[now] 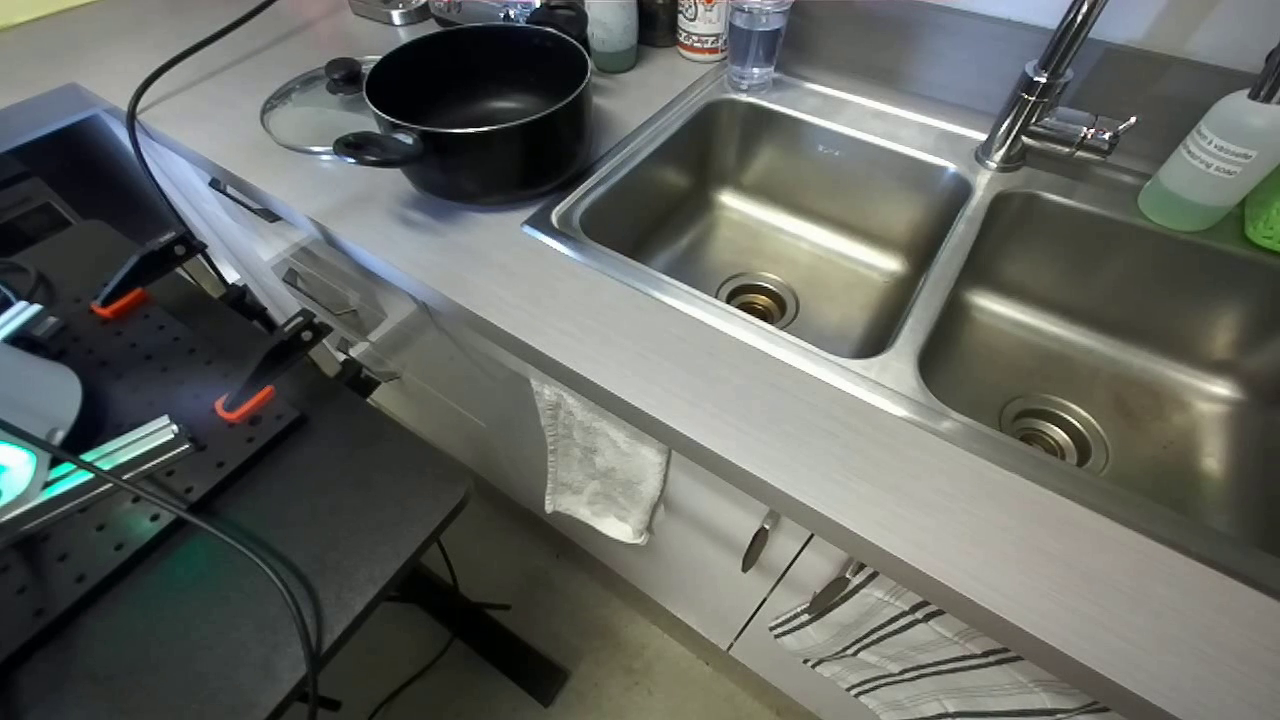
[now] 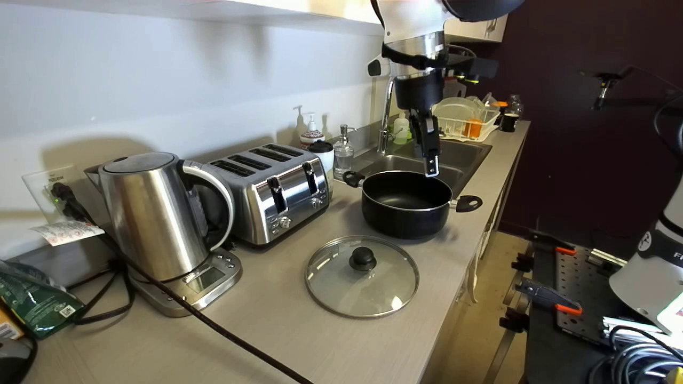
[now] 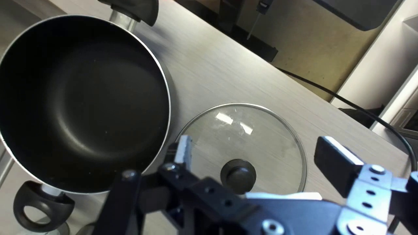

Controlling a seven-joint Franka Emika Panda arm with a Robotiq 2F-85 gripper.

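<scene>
A black two-handled pot (image 2: pixel 403 216) stands uncovered on the counter, and its inside (image 3: pixel 82 94) looks empty in the wrist view. Beside it the glass lid (image 2: pixel 333 291) lies flat with its black knob (image 2: pixel 363 258) upward. High over the counter, my gripper (image 2: pixel 432 167) points down, appearing above the pot in exterior view 2. From the wrist, the gripper is open, its fingers (image 3: pixel 336 162) wide apart with the lid's knob (image 3: pixel 238 176) visible far below between them. Nothing is held. Exterior view 1 shows the pot (image 1: pixel 504 154) and lid (image 1: pixel 294 114) but no gripper.
A toaster (image 2: pixel 282 185) and a steel kettle (image 2: pixel 157 217) stand along the wall. Past the pot is a double sink (image 1: pixel 780 228) with a faucet (image 1: pixel 1038 90). A black cable (image 2: pixel 217 326) crosses the counter. Bare counter lies in front of the lid.
</scene>
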